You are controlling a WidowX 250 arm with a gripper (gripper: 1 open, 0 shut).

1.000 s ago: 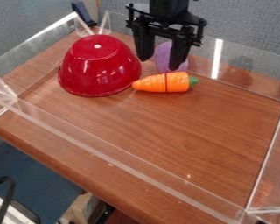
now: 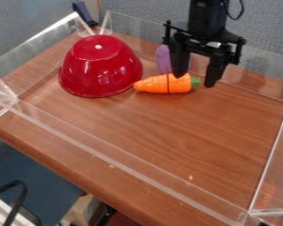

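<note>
The black gripper (image 2: 196, 64) hangs over the back of the wooden table, its two fingers apart and open. An orange toy carrot (image 2: 163, 84) with a green top lies below it, to the right of an upturned red bowl (image 2: 99, 66). A purple object (image 2: 164, 56) is partly hidden behind the gripper. I see nothing held between the fingers.
The wooden table (image 2: 168, 150) is ringed by clear low walls. Its front and right parts are bare. Dark cables and a cardboard piece (image 2: 82, 210) lie off the front left corner.
The gripper has moved to the right from beside the bowl to over the carrot's right end. The bowl and carrot look unmoved.
</note>
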